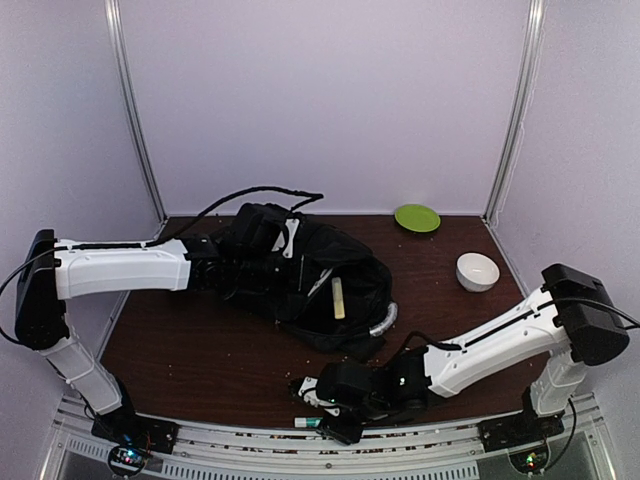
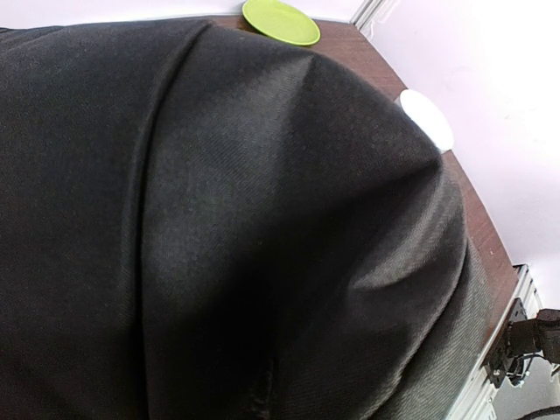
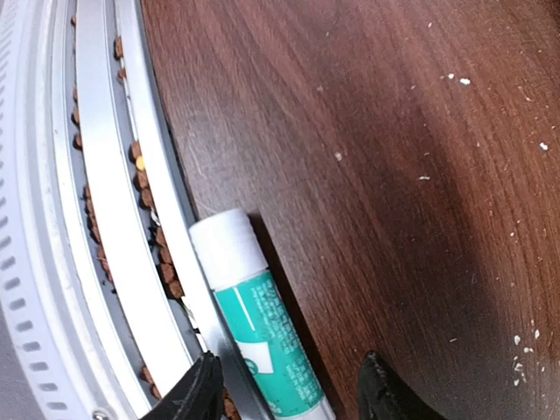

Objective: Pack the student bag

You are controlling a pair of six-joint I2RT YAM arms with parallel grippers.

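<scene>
Black bag lies near the middle of the table, its mouth facing the front; a pale yellow stick-like item shows inside. At the bag's upper edge is my left gripper, shut; black cloth fills its wrist view and hides the fingertips. A glue stick, teal with a white cap, lies along the table's front edge. Over it stands my right gripper, open, with one finger on either side of the stick's lower part. I cannot tell whether the fingers touch it.
At the back right are a green plate and a white bowl. A metal rail runs right beside the glue stick. Bare table extends across the front left.
</scene>
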